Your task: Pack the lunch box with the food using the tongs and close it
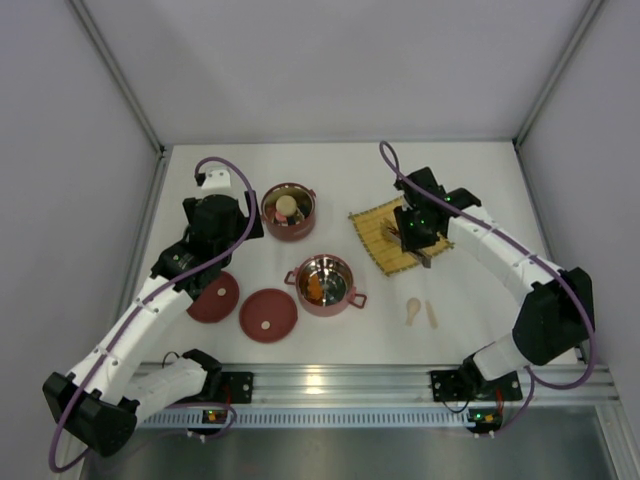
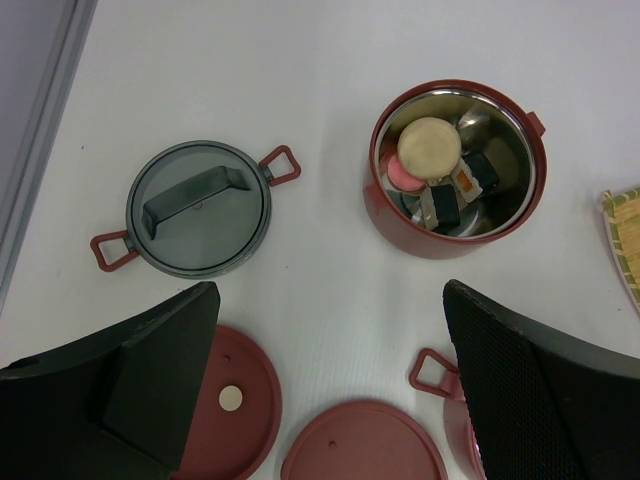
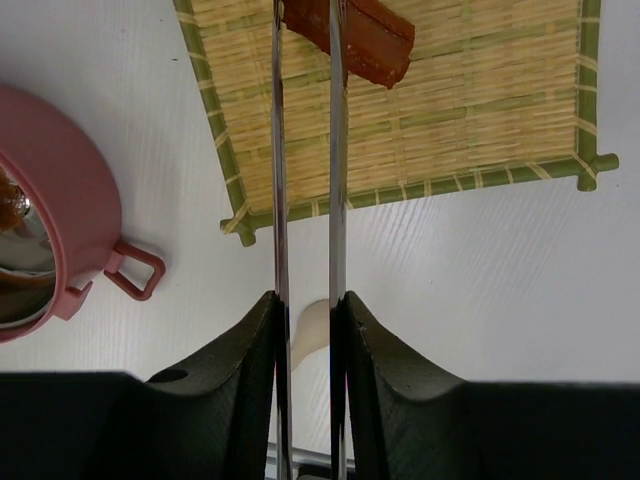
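Over the bamboo mat [image 1: 372,222], my right gripper is closed on metal tongs [image 3: 337,200], whose long arms stand slightly apart. Their far ends pass over a reddish-brown food piece [image 3: 378,48] on the mat; I cannot tell whether they grip it. On the left, my left gripper hangs open and empty. Beyond it stands a red pot [image 2: 400,232] holding a pale round piece [image 2: 429,148], a pink piece and dark-wrapped pieces. A pink pot [image 1: 322,307] in the middle contains orange food [image 1: 315,289].
A grey lid [image 2: 190,240] with a handle lies at the far left. Two dark red plates, one [image 1: 215,298] beside the other [image 1: 268,316], lie flat nearer the front. A wooden spoon [image 1: 412,310] and a thin wooden utensil [image 1: 431,315] lie before the mat. The back right is clear.
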